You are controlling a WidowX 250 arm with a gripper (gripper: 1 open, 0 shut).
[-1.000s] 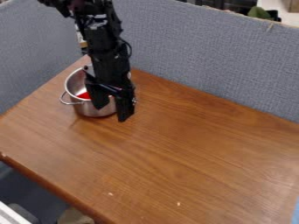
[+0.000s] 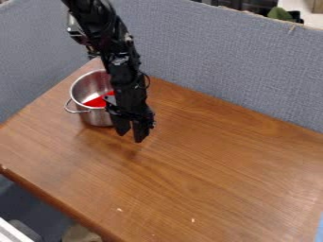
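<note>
A steel pot [image 2: 85, 95] with looped side handles stands on the wooden table at the left, with something red [image 2: 96, 101] inside it. My black gripper [image 2: 132, 130] hangs at the pot's right side, pointing down and partly hiding the pot. Its fingertips are low, near the table, just right of and in front of the pot. The gripper is part open and holds nothing.
The wooden table [image 2: 221, 170] is clear across its middle and right. Grey padded walls [image 2: 233, 61] border it behind and at the left. A gap shows beyond the front left edge.
The arm has shifted and changed its angle, with the fingertips a little lower and to the right of where they were about a second ago. More of the red in the pot shows.
</note>
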